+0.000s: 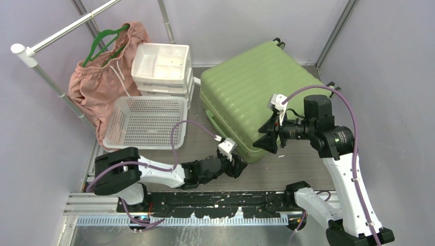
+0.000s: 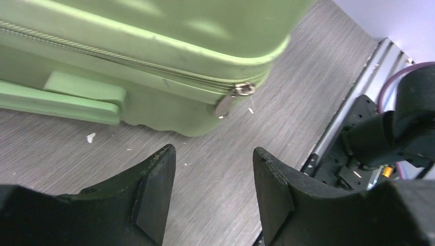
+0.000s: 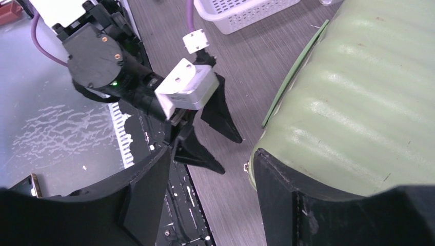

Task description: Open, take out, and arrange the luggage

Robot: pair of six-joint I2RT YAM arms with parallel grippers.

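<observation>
A green hard-shell suitcase lies on its side on the grey floor, wheels to the back. My left gripper is low beside its front corner, facing the zipper pull and the side handle, its fingers apart with only floor between them. My right gripper hangs over the suitcase's right front part, fingers apart; its wrist view shows the left gripper and the suitcase's corner below.
At left stand a white basket, white drawers and a pink bag on a green hanger under a rail. Walls bound the back and right. Some floor is clear in front of the suitcase.
</observation>
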